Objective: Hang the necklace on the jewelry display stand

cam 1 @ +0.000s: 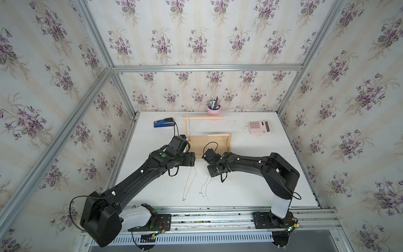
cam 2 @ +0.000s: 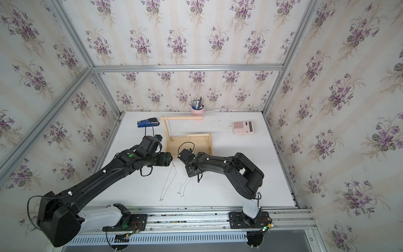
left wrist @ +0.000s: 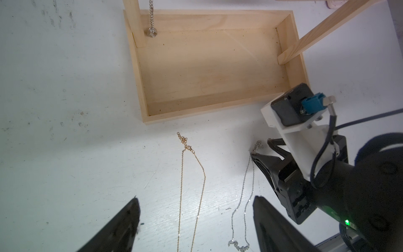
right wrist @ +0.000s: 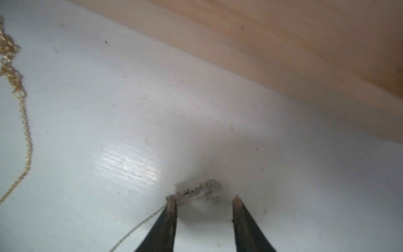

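Note:
The wooden display stand [left wrist: 210, 63], a box with posts and a bar, has a silver chain [left wrist: 151, 19] hanging at its left. On the table before it lie a gold necklace [left wrist: 180, 189] and a silver necklace [left wrist: 241, 197]. My left gripper is open above the gold necklace, nothing between its fingers. My right gripper is down at the clasp end of the silver necklace [right wrist: 193, 192], its fingers apart on either side of the chain, the left one touching or very near it.
A blue stapler [cam 1: 162, 123] lies at the back left, a pink pen cup [cam 1: 213, 110] behind the stand, and a pink calculator [cam 1: 259, 127] at the back right. The table's left and right sides are clear.

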